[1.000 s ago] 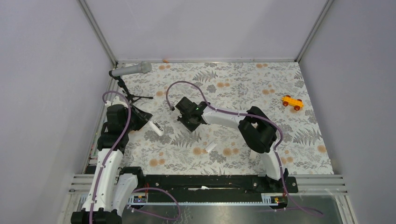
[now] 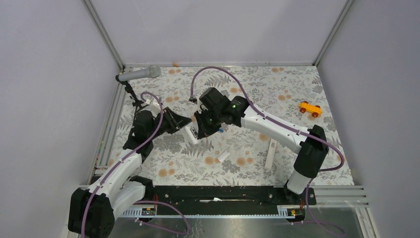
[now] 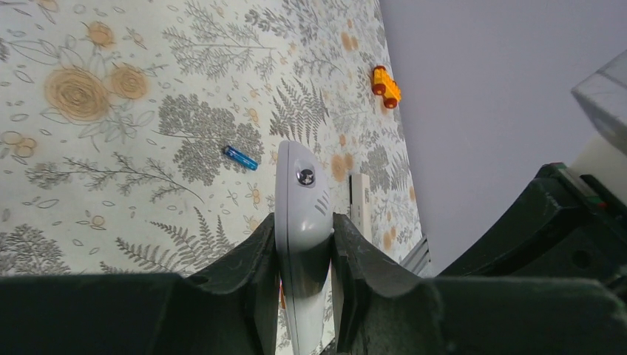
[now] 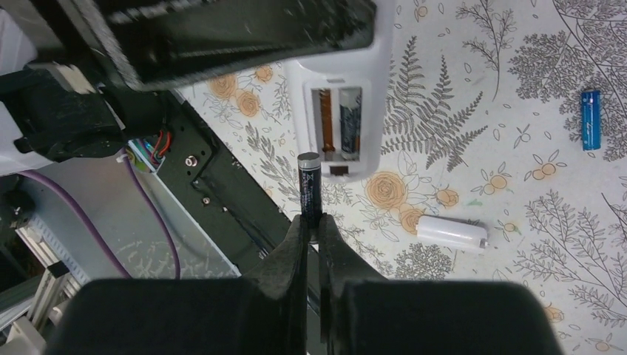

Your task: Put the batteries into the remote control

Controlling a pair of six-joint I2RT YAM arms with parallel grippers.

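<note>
My left gripper is shut on the white remote control (image 3: 302,185), which hangs above the mat. In the right wrist view the remote's open battery compartment (image 4: 337,122) faces up and holds a dark battery (image 4: 350,122) on one side; the other side shows copper-brown. My right gripper is shut on a dark battery (image 4: 310,181) with a silver end, just below the compartment in that view. A blue battery (image 4: 591,120) lies on the mat.
A white piece (image 4: 451,234) lies on the mat, a pale bar (image 2: 271,153) at the right, a toy car (image 2: 310,108) farther right. A microphone on a stand (image 2: 140,74) stands back left.
My left gripper has moved right with the remote, toward the middle. The right arm has lifted and extended, bringing its gripper close to the remote.
</note>
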